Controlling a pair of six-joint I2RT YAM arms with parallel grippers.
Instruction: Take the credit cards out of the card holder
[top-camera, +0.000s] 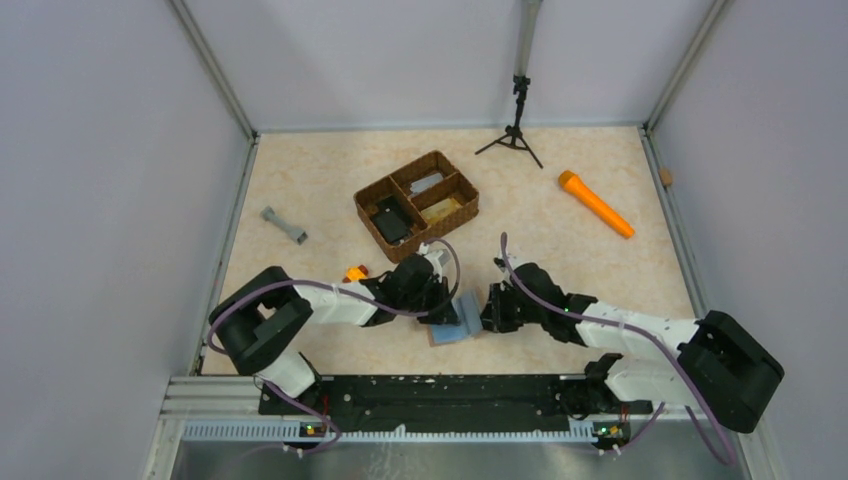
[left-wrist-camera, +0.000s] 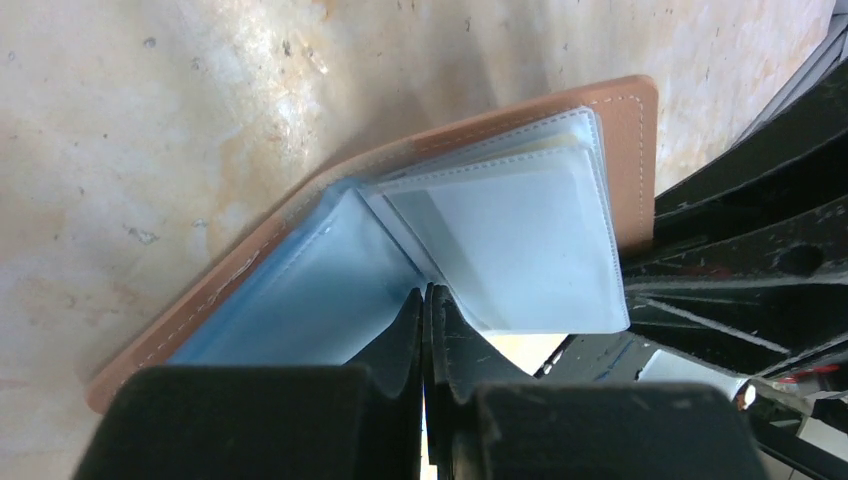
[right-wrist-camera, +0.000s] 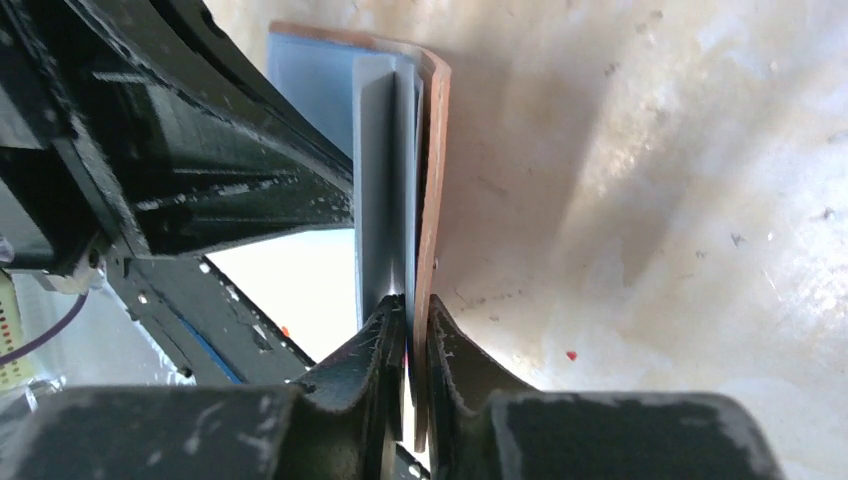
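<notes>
The card holder (top-camera: 450, 333), brown outside with light blue inside pockets, stands part opened on the table between my two grippers. Its raised half shows a stitched blue pocket (left-wrist-camera: 510, 230) framed by the brown cover (left-wrist-camera: 632, 150). My right gripper is shut on the edge of that raised half, with the brown cover and blue layers between its fingers. My left gripper is shut, its tips down inside by the fold, over the lower blue half (left-wrist-camera: 310, 290); nothing shows between them. I cannot make out any separate credit card.
A divided wicker basket (top-camera: 447, 165) stands behind the grippers. An orange microphone-shaped object (top-camera: 597, 205) lies at the back right and a grey tool (top-camera: 284, 225) at the left. A small orange toy (top-camera: 356, 272) is beside the left arm.
</notes>
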